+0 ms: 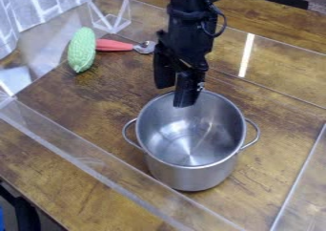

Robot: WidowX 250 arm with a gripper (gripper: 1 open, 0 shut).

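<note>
A large steel pot (192,144) with two side handles stands on the wooden table, empty inside. My black gripper (174,82) hangs over the pot's back left rim, fingers pointing down. Whether it is open or shut is hard to make out. A green corn cob or similar vegetable (80,51) lies at the back left. Beside it lies a red-handled utensil (117,46), its head partly near the arm.
Clear plastic walls (76,154) border the work area on the left, front and right. Bare wood (71,101) is free to the left of the pot and at the right behind it.
</note>
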